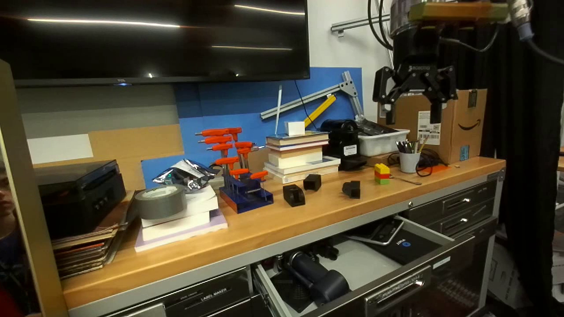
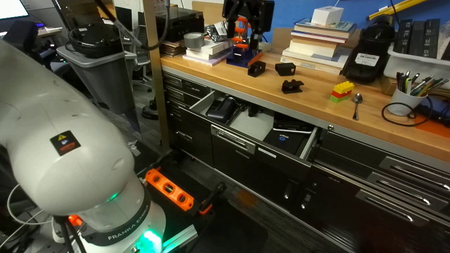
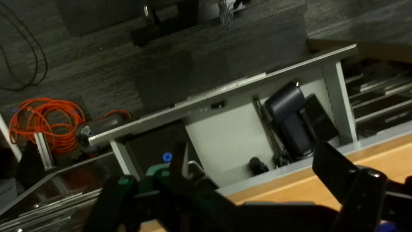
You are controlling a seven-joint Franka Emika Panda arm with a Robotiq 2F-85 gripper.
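High above the workbench, my gripper point(image 1: 413, 112) hangs with its two fingers spread wide and only air between them. In the second exterior view the gripper point(image 2: 243, 37) appears in front of the red-handled tools. Below it in the wrist view, the pulled-out drawer point(image 3: 208, 145) holds a dark hair-dryer-like device point(image 3: 295, 131), a black strip point(image 3: 268, 125), a small black object point(image 3: 257, 166) and a black box with a blue mark point(image 3: 160, 145). My dark fingers point(image 3: 328, 166) hide part of the drawer's near side and the bench edge.
Three black holders point(image 1: 294, 195) lie on the bench, near a toy brick stack point(image 1: 381, 174), a spoon point(image 2: 357, 105) and a pen cup point(image 1: 409, 161). Book stacks point(image 1: 296, 157), the red-handled tool rack point(image 1: 246, 195) and duct tape point(image 1: 161, 201) stand farther left. Open bench shows along the front.
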